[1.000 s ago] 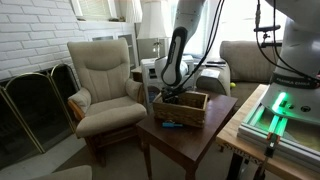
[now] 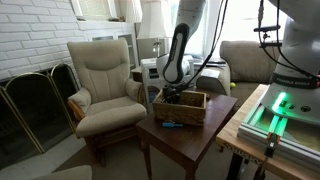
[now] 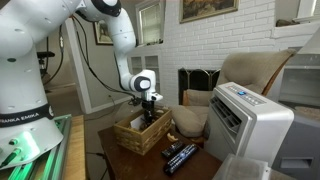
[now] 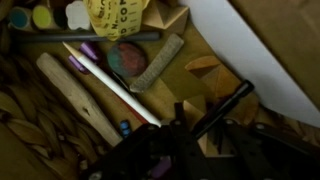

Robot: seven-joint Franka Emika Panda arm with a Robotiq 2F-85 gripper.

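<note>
A brown woven basket (image 2: pixel 180 122) stands on the dark table, and my gripper (image 2: pixel 174 96) reaches down into it. In exterior view 2 the gripper (image 3: pixel 148 117) is inside the basket (image 3: pixel 128 138), its tips partly hidden. The wrist view looks down on mixed items: a white-and-red pencil (image 4: pixel 112 84), a wooden stick (image 4: pixel 80 104), a grey-brown bar (image 4: pixel 158 64) and a round dark red-and-green piece (image 4: pixel 127 58). A glossy dark stick (image 4: pixel 226 106) lies across the dim fingertips; the fingers look shut on it. Exact contact is hard to see.
Outside the basket, a blue item (image 2: pixel 172 125) lies at its front; dark items (image 3: pixel 180 158) lie beside it in exterior view 2. A beige armchair (image 2: pixel 103 85) stands behind the table. Bare tabletop (image 2: pixel 190 145) shows in front.
The arm has shifted slightly right in exterior view 1, with the gripper still in the basket. The basket and the blue item have not moved.
</note>
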